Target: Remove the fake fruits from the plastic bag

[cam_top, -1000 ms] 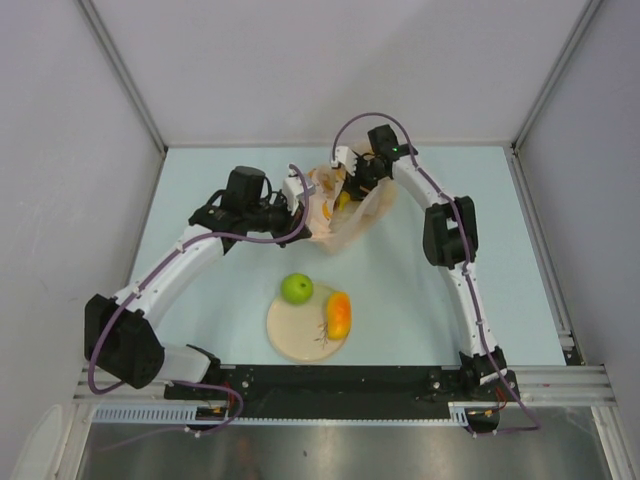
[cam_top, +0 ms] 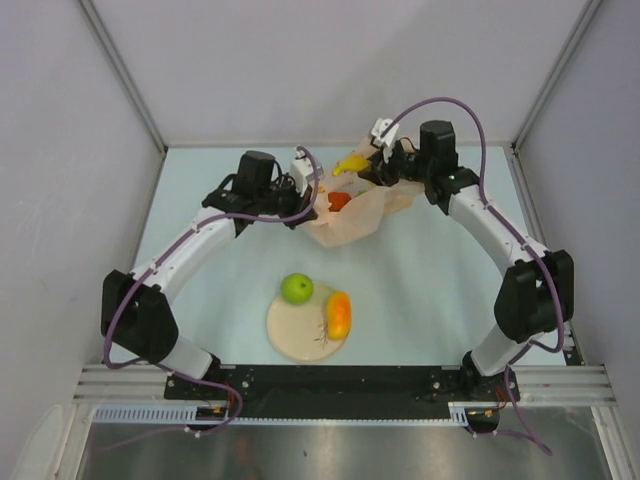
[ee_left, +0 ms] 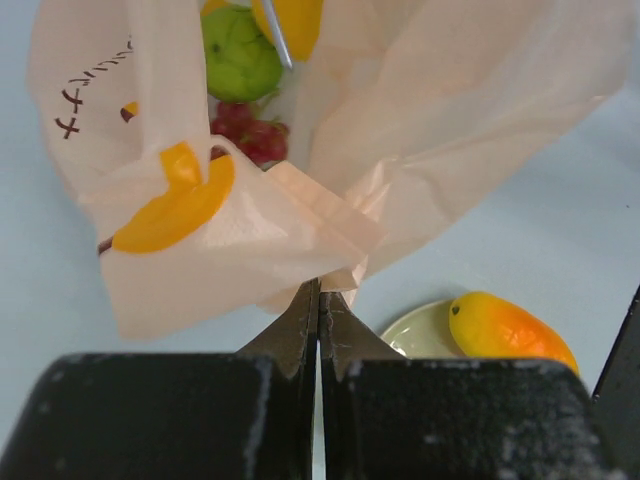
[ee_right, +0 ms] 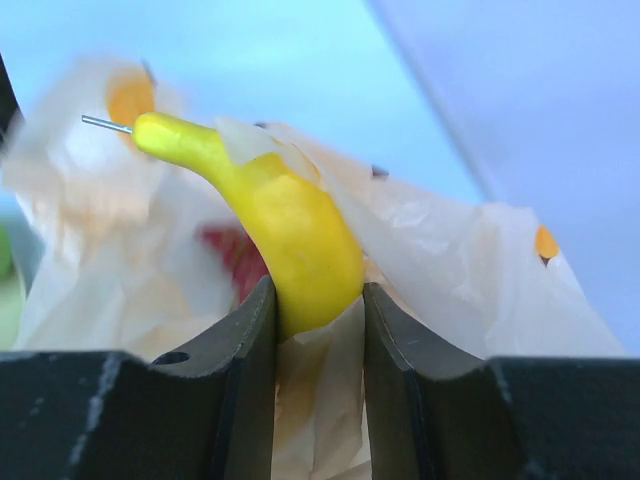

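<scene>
The plastic bag [cam_top: 345,226], pale, translucent and crumpled, stretches between both grippers. My left gripper is shut on a thin fold of its edge. A yellow fruit [ee_right: 305,240] with a narrow neck and thin stem sits between the fingers of my right gripper, with bag film bunched against it. From above, that fruit [cam_top: 350,164] shows at the bag's mouth, beside the right gripper [cam_top: 374,172]. Inside the bag are a green fruit [ee_left: 240,58] and red grapes [ee_left: 250,132]; the rest of the inside is hidden by film.
In front of the bag, a round plate [cam_top: 290,338] bears a green apple [cam_top: 297,288] and an orange-yellow mango [cam_top: 339,315]. Free table lies on the far left and right. A dark strip [cam_top: 340,392] runs along the front edge.
My right gripper has moved up out of the bag with the yellow fruit, and its arm has swung right. The bag's right side is pulled along and the red grapes show. My left gripper has shifted a little toward the back.
</scene>
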